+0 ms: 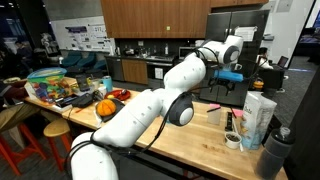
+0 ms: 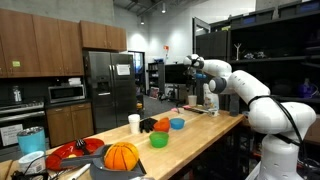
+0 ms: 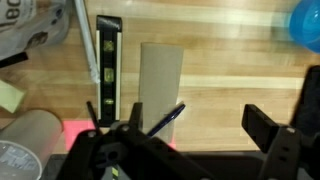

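In the wrist view my gripper is open above the wooden table, with nothing between its fingers. A flat tan block (image 3: pixel 160 85) lies ahead of the gap, left of centre. A thin dark pen-like stick (image 3: pixel 165 120) lies across its near end. Left of the block is a long black strip (image 3: pixel 108 70) with a greenish middle, beside a pale rod (image 3: pixel 86 38). Part of a blue round object (image 3: pixel 306 24) shows at the top right corner. In the first exterior view the arm (image 1: pixel 224 50) reaches over the table's far side; its fingers are too small to read.
A patterned bag (image 1: pixel 257 117), a dark cylinder (image 1: pixel 275 151) and a small white cup (image 1: pixel 232 140) stand at the table's right end. In the second exterior view, a green bowl (image 2: pixel 158 140) and an orange pumpkin-like object (image 2: pixel 122 157) are at the other end.
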